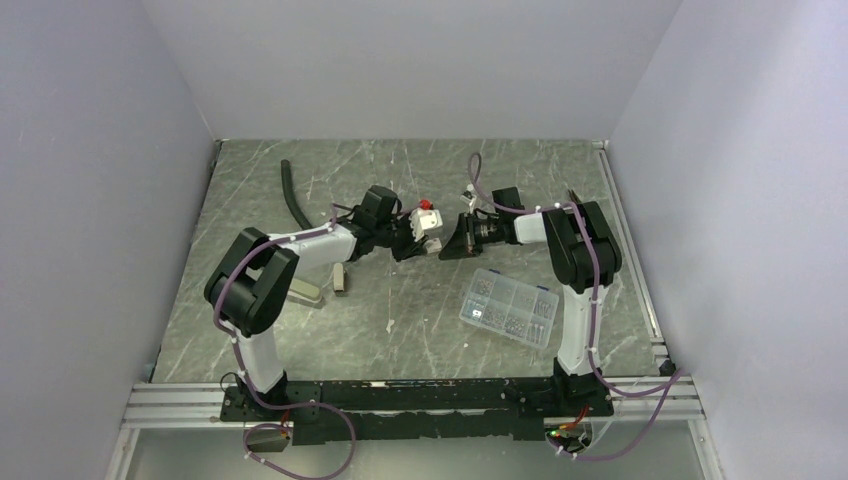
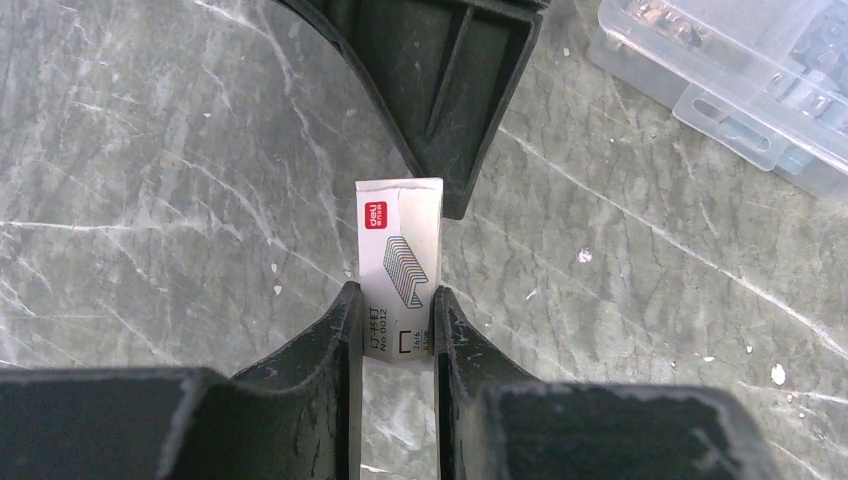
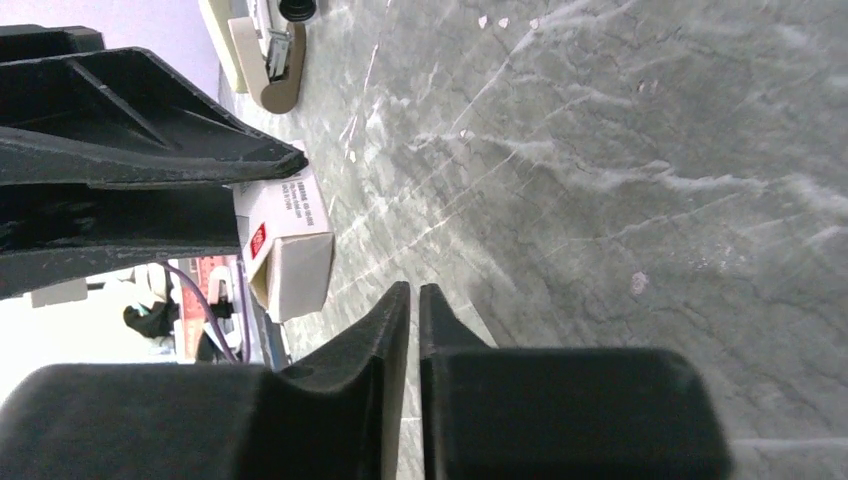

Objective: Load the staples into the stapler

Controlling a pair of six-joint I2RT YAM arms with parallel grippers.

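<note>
A small white staple box (image 2: 400,230) with a red logo is clamped between the fingertips of my left gripper. In the right wrist view, the white end of this box (image 3: 303,275) points out past the left fingers (image 3: 150,170). My right gripper is only slightly open, with a narrow gap and nothing seen between its fingers; in the left wrist view its dark fingertip (image 2: 458,185) lies close by the box's far end. A beige stapler-like piece (image 3: 275,60) with metal parts rests on the table, also seen at the left as a beige piece (image 1: 340,278).
A clear divided case (image 1: 510,308) of small parts sits at the front right. A pale green object (image 1: 305,291) lies at the left, partly near the left arm. A dark curved strip (image 1: 291,195) is at the back left. The front middle of the table (image 1: 410,330) is mostly bare.
</note>
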